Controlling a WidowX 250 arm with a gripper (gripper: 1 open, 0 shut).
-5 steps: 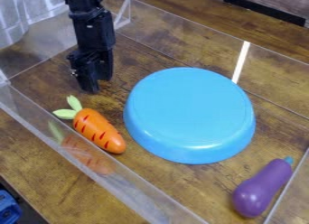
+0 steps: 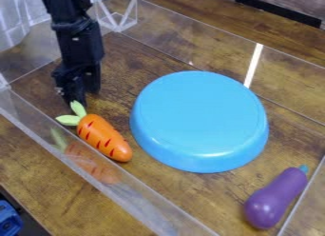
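Note:
My black gripper (image 2: 76,86) hangs low over the wooden floor of the clear-walled enclosure at the upper left, just above the leafy top of an orange toy carrot (image 2: 102,137). Whether its fingers are open or shut is hard to make out in the dark shape. A large blue disc (image 2: 199,118), like an upturned plate or lid, lies at the centre right. A purple toy eggplant (image 2: 275,198) lies at the lower right.
Clear plastic walls (image 2: 102,192) bound the area. A blue object (image 2: 7,221) is partly visible outside at the lower left. Bare wood lies above the disc and below it.
My gripper has shifted left and slightly toward the camera, nearer the carrot's leaves. The carrot, disc and eggplant have not moved.

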